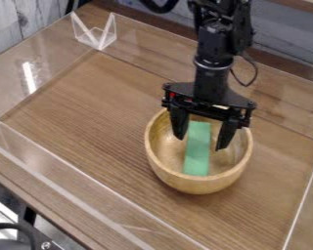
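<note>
My black gripper (202,122) is open, its two fingers spread above the upper part of a tan oval bowl (207,178). Inside the bowl lies a long light-green block (198,156), between and just below the fingertips.
The wooden table (74,137) is largely clear to the left and front. A clear plastic stand (97,29) is at the back left. A light wall or ledge runs along the back right, and dark cabling lies at the lower left corner.
</note>
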